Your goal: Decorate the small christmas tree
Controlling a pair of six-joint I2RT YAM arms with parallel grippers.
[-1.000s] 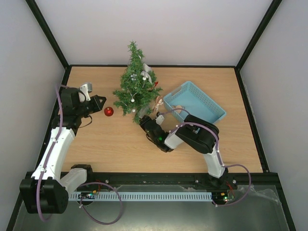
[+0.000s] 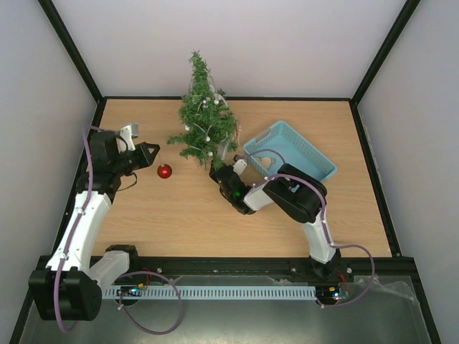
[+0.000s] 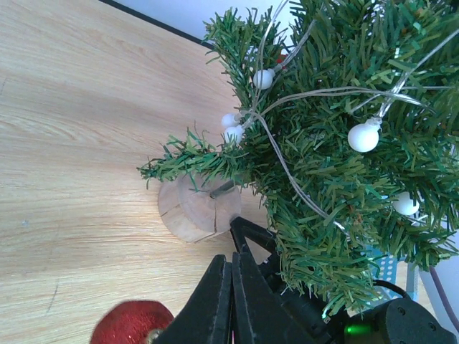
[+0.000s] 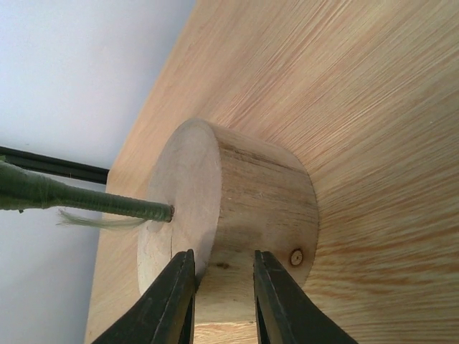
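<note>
The small green tree (image 2: 204, 122), strung with a wire of white bulbs (image 3: 364, 136), stands at the back of the table. Its round wooden base (image 4: 265, 208) and green stem (image 4: 107, 201) fill much of the right wrist view. My right gripper is open in front of the base, low under the branches; whether a finger touches the wood I cannot tell. My left gripper is shut, nothing visible between its fingers, off to the left of the tree. From it a red ball ornament (image 2: 164, 171) hangs by a thin string.
A light blue basket (image 2: 315, 154) is on the right, behind the right arm, with something beige (image 2: 267, 163) inside its near-left end. The front of the table (image 2: 158, 222) is bare.
The tree has shifted or tipped toward the back wall, its tip rising in the top view. The right gripper moved slightly, and the red ball, hanging from the left gripper, swung a little nearer the front. The left arm stayed still.
</note>
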